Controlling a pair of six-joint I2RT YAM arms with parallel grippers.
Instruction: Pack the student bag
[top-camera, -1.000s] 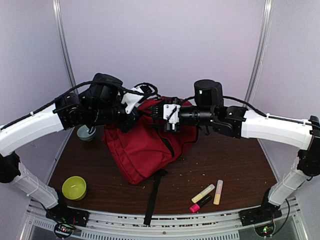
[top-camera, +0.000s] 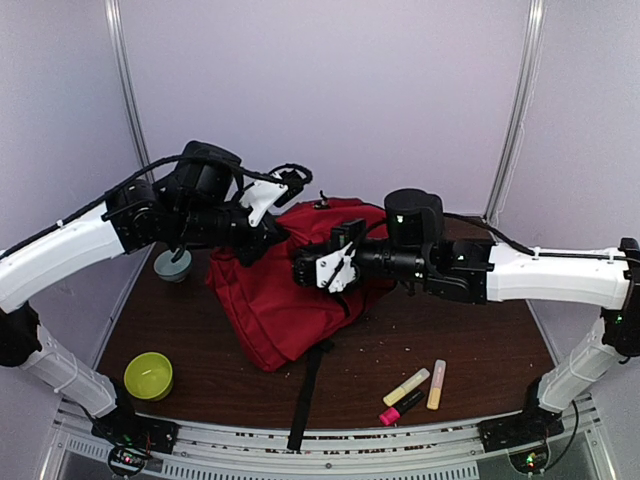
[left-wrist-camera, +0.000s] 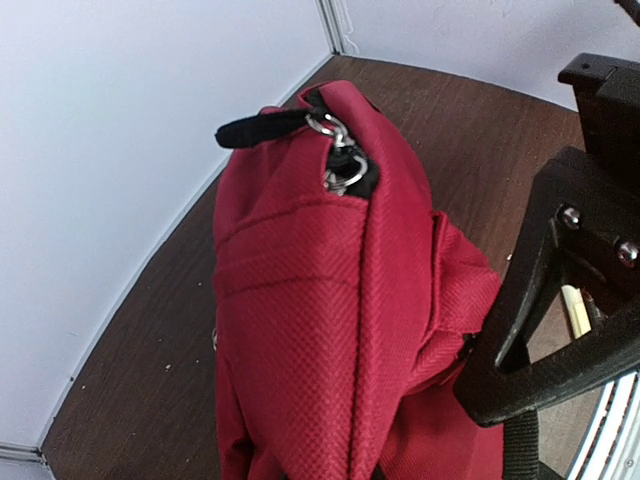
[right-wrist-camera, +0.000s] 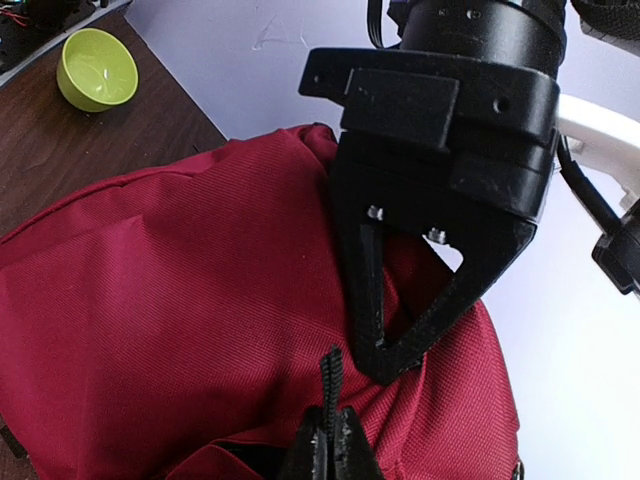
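Note:
The red student bag lies slanted mid-table. In the right wrist view, my right gripper is shut on a black zipper pull, whose end sticks up above its fingers. My left gripper is shut on a fold of the red fabric nearby, at the bag's upper left. The left wrist view shows another black zipper pull with metal rings at the bag's top corner, hanging free. Dark parts of the right gripper cover the bag's right side there. The bag's inside is hidden.
Two pale-bodied sticks and a black, pink-capped marker lie at the front right. A green bowl stands front left and a pale bowl behind it. A black strap trails forward. The table's right side is otherwise clear.
My right gripper has moved forward along the bag. The left arm and bag have barely shifted.

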